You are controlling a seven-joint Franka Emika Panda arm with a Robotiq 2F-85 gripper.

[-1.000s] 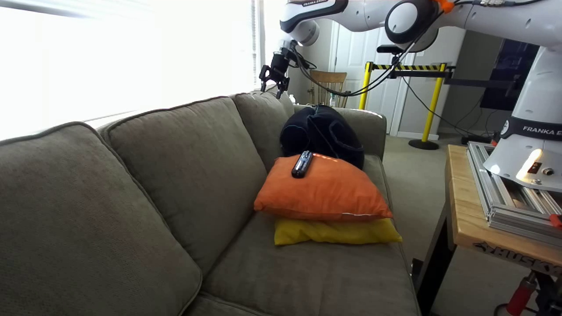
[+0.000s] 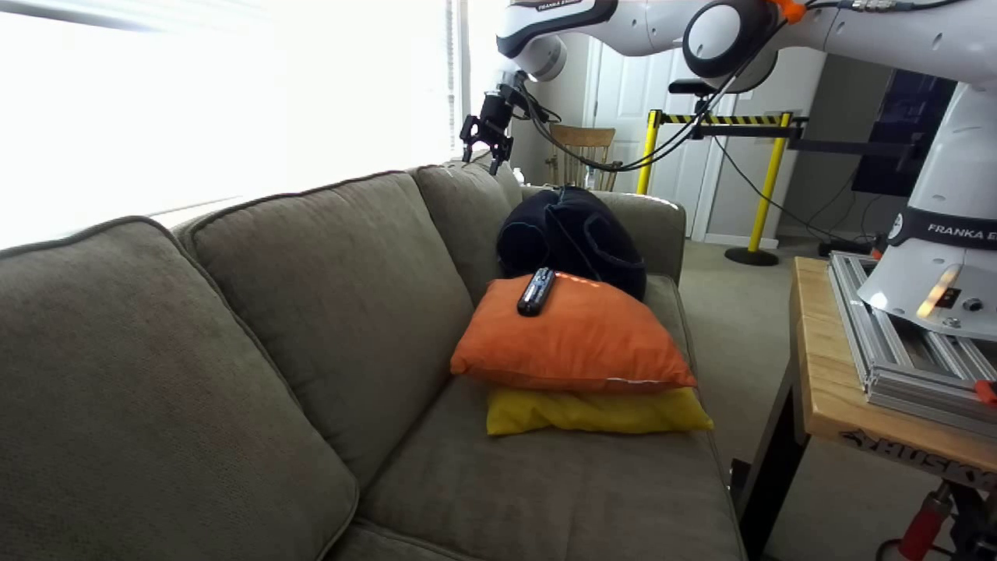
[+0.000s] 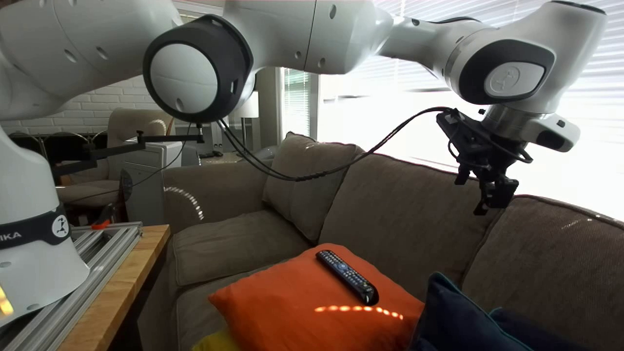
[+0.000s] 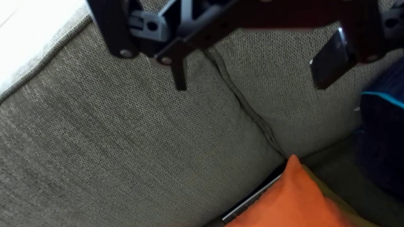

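Observation:
My gripper (image 2: pixel 480 160) hangs open above the sofa's backrest, its two fingers well apart. In the wrist view nothing lies between the fingertips of the gripper, with only grey-brown backrest cloth beyond. A black remote (image 3: pixel 347 277) rests face up on an orange pillow (image 3: pixel 275 304), some way below and apart from the gripper. That orange pillow lies on top of a yellow pillow (image 2: pixel 598 412) on the sofa seat. The wrist view catches just one corner of the orange pillow (image 4: pixel 288 200); the remote does not show clearly there.
Dark blue cushions (image 2: pixel 575 234) sit behind the orange pillow. A thin dark thing with a pale edge (image 4: pixel 252 199) shows between backrest and pillow; I cannot tell what it is. The near seat (image 2: pixel 523 495) is bare. A wooden bench (image 2: pixel 827 383) carries the arm's base.
The arm, gripper, remote and pillows look unmoved. The bright light patch on the arm's base has dimmed.

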